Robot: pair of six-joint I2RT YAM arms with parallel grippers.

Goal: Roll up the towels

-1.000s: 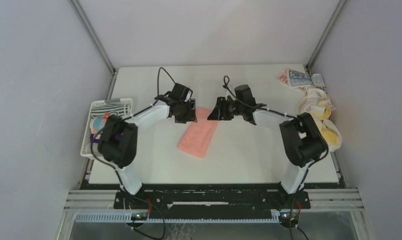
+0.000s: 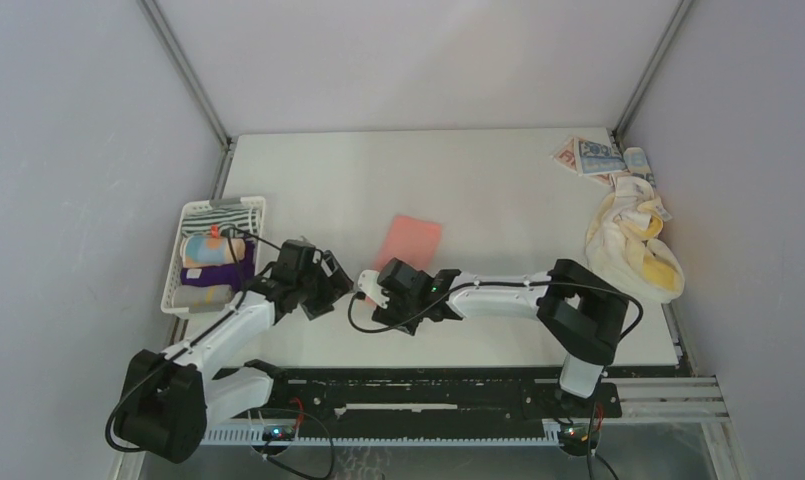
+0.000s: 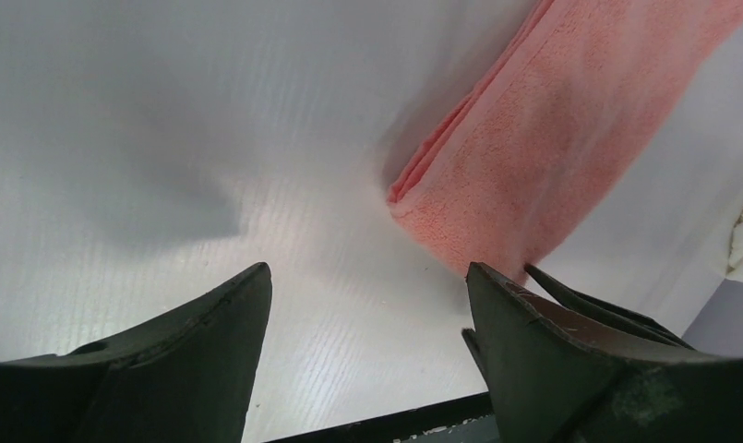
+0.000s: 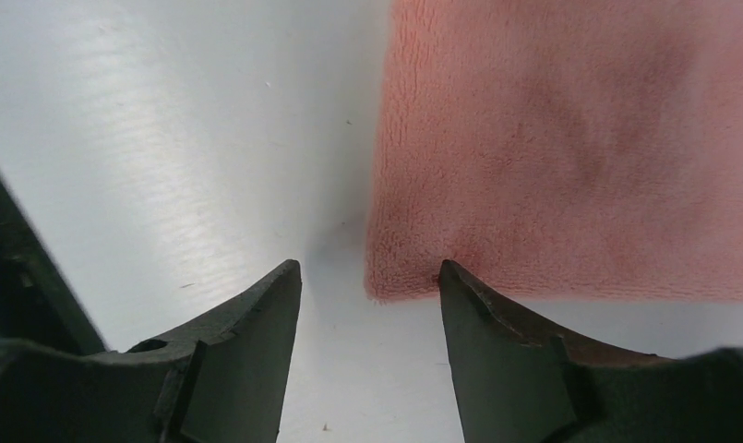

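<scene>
A folded pink towel lies flat in the middle of the table, its near end covered by my right arm in the top view. Layered folds show along one edge of the towel in the left wrist view. My left gripper stands open beside the near left corner; its fingers hold nothing. My right gripper is open at the near end, with a corner of the towel reaching between and just past its fingertips. Whether the fingers touch the cloth I cannot tell.
At the left a white basket holds several rolled towels. On the right lie a heap of white and yellow towels and some patterned cloths. The table's far half is clear except for the cloths at the right and the pink towel's far end.
Both arms have come from the towel's far end to its near end, toward the front edge. The towel has not visibly moved.
</scene>
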